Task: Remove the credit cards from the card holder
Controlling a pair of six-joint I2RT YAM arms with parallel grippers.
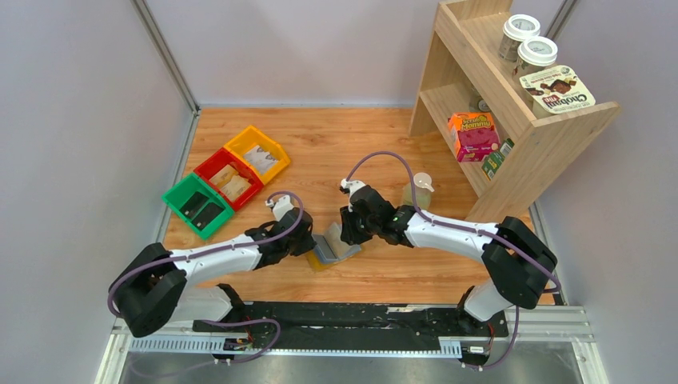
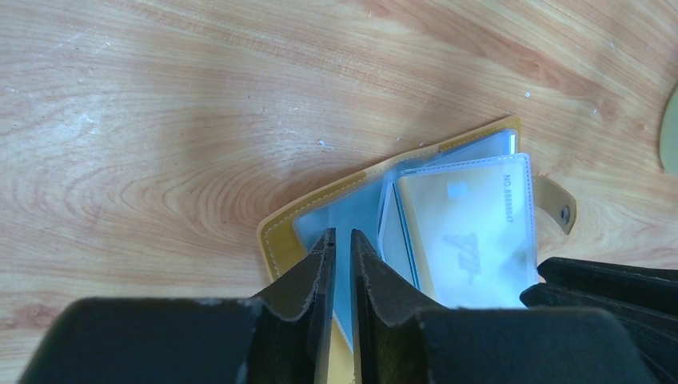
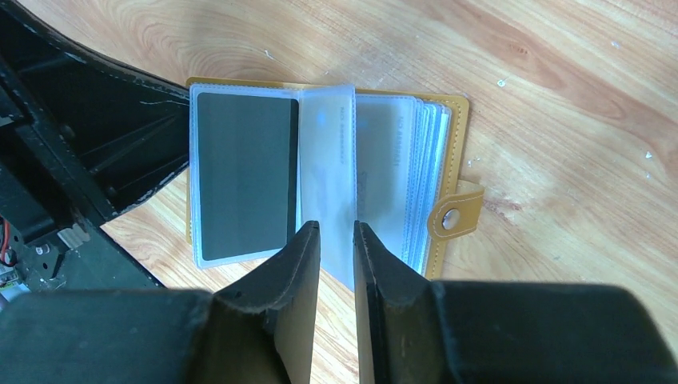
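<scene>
The tan card holder (image 1: pixel 323 264) lies spread open on the table between both arms, its clear sleeves showing. In the right wrist view, a dark card (image 3: pixel 244 172) fills the left sleeve, while one clear sleeve (image 3: pixel 328 152) stands partly raised at the middle. My right gripper is at that raised sleeve's near edge with its fingertips close together. The sleeve shows in the narrow gap, but whether it is gripped is unclear. My left gripper is over the holder's blue-looking side, fingers slightly apart, with no card seen between them.
Green (image 1: pixel 192 204), red (image 1: pixel 220 164) and yellow (image 1: pixel 276 164) trays with flat items stand at the left. A lidded jug (image 1: pixel 416 192) is behind the right arm. A wooden shelf (image 1: pixel 552 152) with packages is at the right. The back middle of the table is clear.
</scene>
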